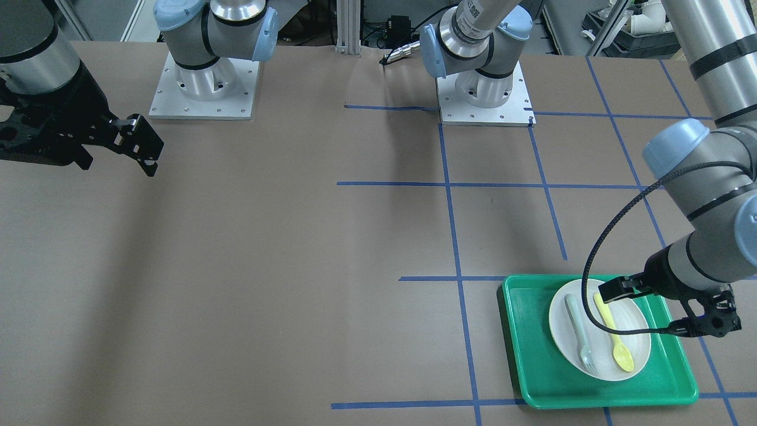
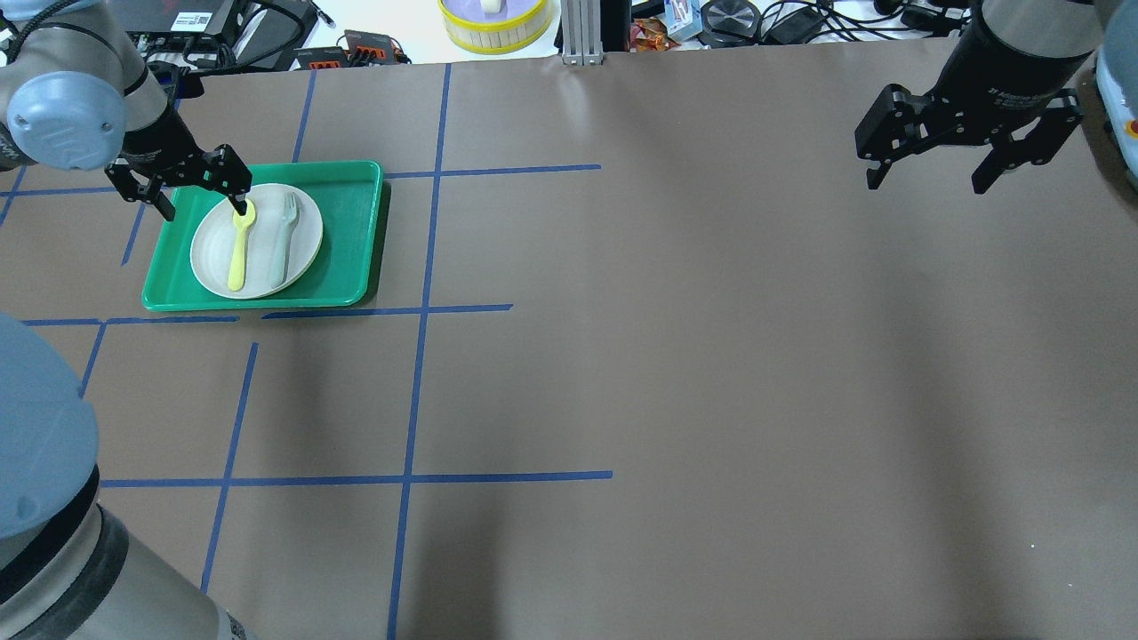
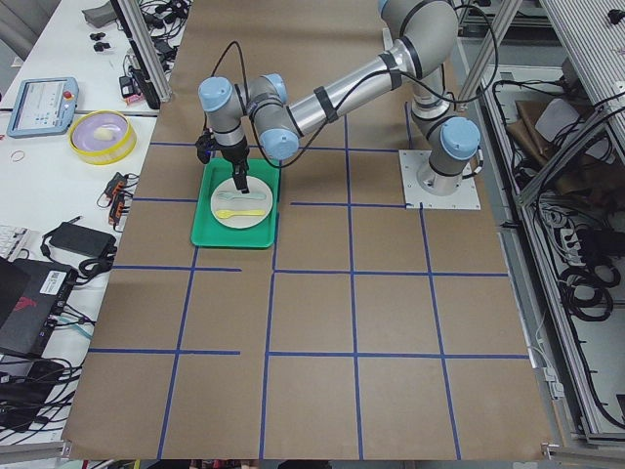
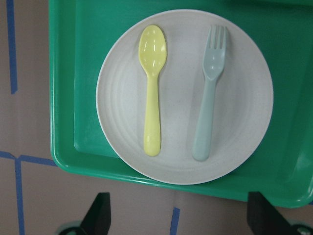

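A green tray (image 1: 529, 376) holds a white plate (image 4: 181, 171), on which a yellow spoon (image 4: 152, 117) and a pale blue fork (image 4: 205, 117) lie side by side. My gripper is open above the tray, its two fingers spread wide at the bottom corners of the wrist view with nothing between them. In the top view the gripper (image 2: 203, 213) hangs over the tray's left part, near the handles and heads of the cutlery.
A second arm's black gripper (image 2: 955, 149) hangs at the other side of the table. Other arm bases (image 1: 206, 99) stand along the edge. The taped table is otherwise clear.
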